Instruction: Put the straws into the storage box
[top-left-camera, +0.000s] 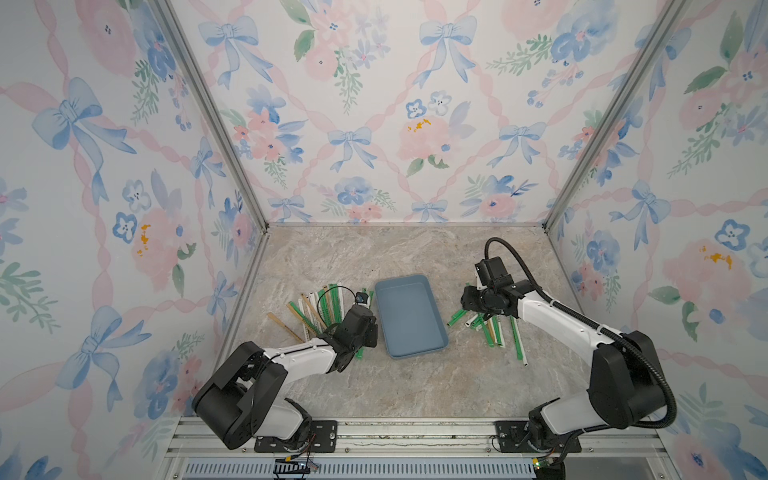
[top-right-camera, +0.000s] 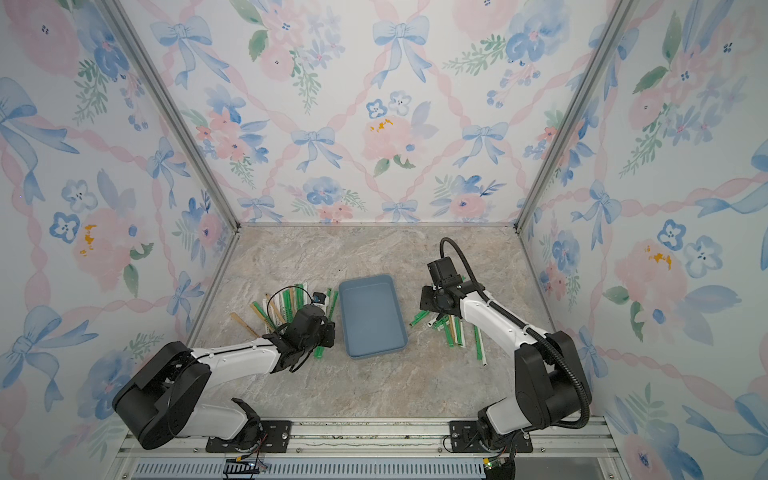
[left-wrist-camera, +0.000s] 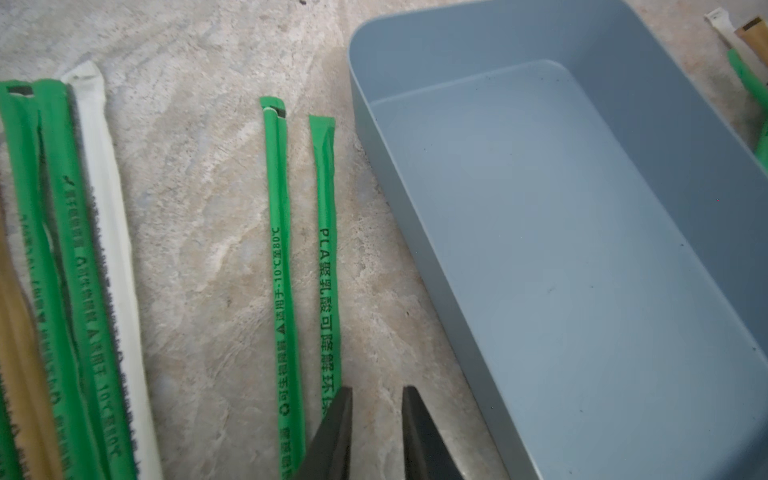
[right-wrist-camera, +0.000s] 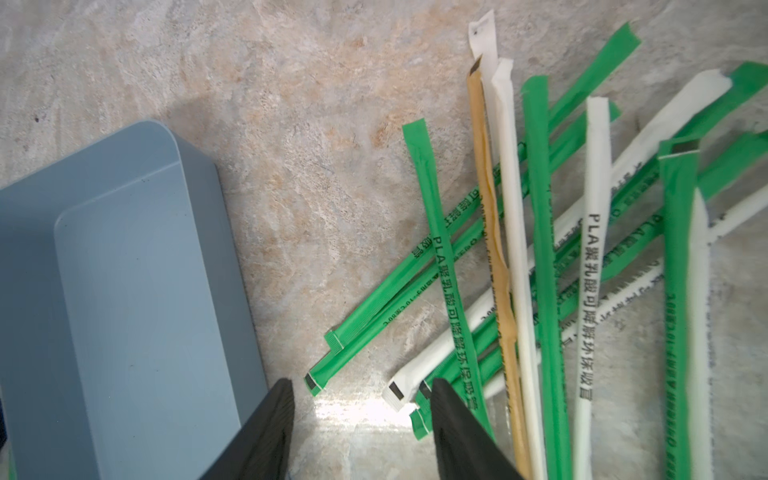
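The grey-blue storage box (top-left-camera: 410, 316) sits mid-table and looks empty inside. My left gripper hangs over two separate green straws (left-wrist-camera: 280, 264) left of the box, its fingers part open with nothing seen between them. More green, white and brown straws (left-wrist-camera: 104, 264) lie further left. My right gripper is open above the right-hand pile of crossed straws (right-wrist-camera: 548, 280), just right of the box, with nothing held.
The marble-look table (top-left-camera: 408, 248) is clear behind and in front of the box. Patterned walls surround it at the back and sides.
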